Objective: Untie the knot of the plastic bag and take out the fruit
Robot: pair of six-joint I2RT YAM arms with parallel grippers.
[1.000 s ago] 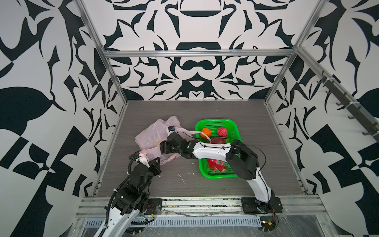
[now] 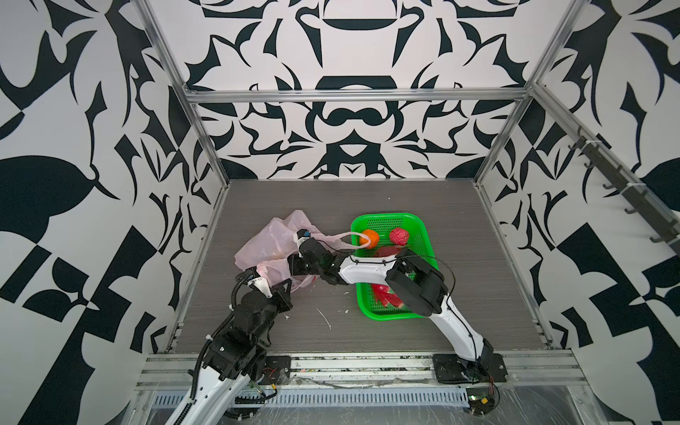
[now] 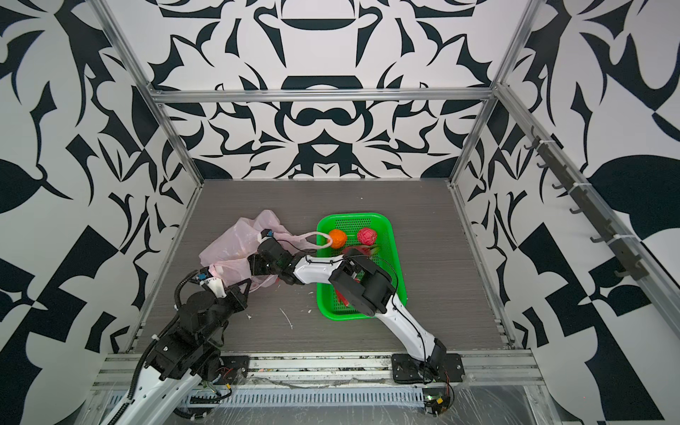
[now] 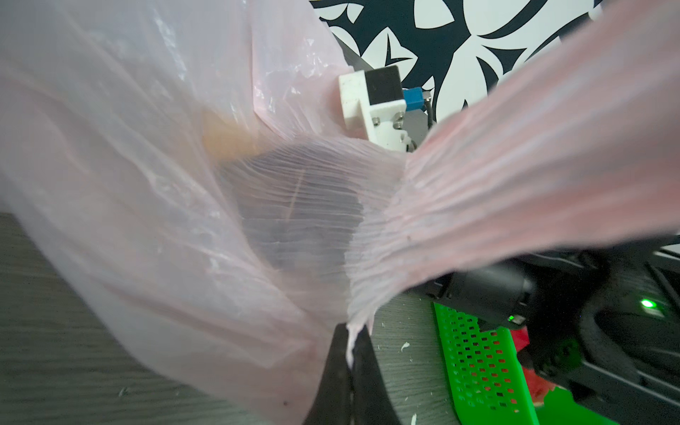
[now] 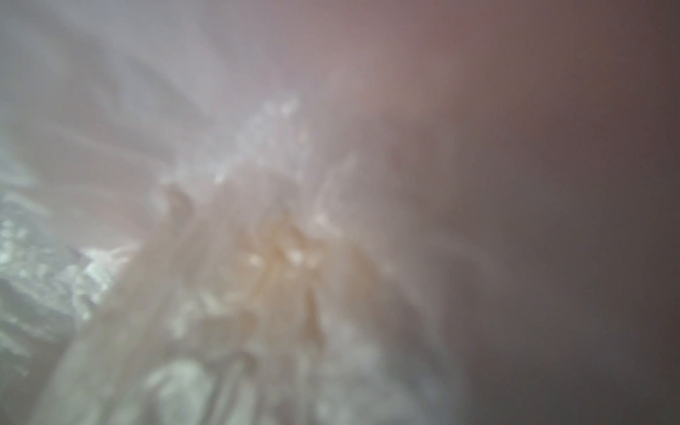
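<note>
The pink plastic bag (image 2: 263, 242) lies on the left half of the table, a strap trailing over the basket's left rim. My left gripper is shut on a gathered strand of the bag, at its front. My right gripper (image 2: 296, 263) is pushed into or against the bag from the right. Its fingers are hidden and its wrist view shows only blurred plastic with a faint orange patch. In the left wrist view a yellowish shape (image 4: 230, 138) shows through the bag.
A green basket (image 2: 364, 304) on the right holds an orange (image 3: 338, 238), a pink fruit (image 3: 367, 236) and red items, partly under my right arm. The back of the table (image 2: 283, 194) and its right side are otherwise clear.
My right arm has moved slightly left, toward the bag, and the bag has shifted a little left and down. The strap over the basket has shifted slightly left.
</note>
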